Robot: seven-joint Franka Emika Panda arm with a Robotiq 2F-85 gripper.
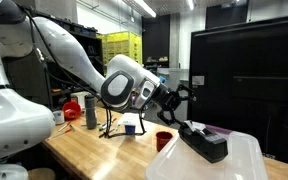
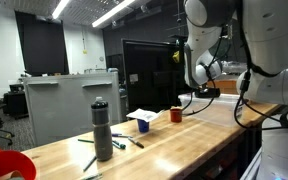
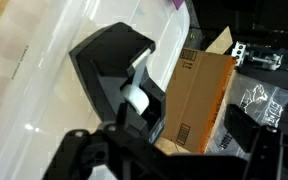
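A black box-like object [image 1: 203, 143] with a white strip on its top rests on the large pale container [image 1: 249, 158]. In the wrist view, the black object [image 3: 104, 62] and its white strip [image 3: 136, 88] lie close to the left finger. My gripper is open, its fingers wide apart, with nothing held. Seen from outside, the gripper [image 1: 174, 103] hangs above and to the left of the black object. The underside of that object is hidden.
A red cup [image 2: 176, 115], a blue cup [image 2: 143, 126] and a dark bottle [image 2: 102, 131] stand on the wooden table [image 2: 184, 148]. A red bowl [image 2: 11, 164] is at its left edge. Brown cardboard [image 3: 199, 95] lies beyond the container. Pens and markers lie on the table in front of the cups.
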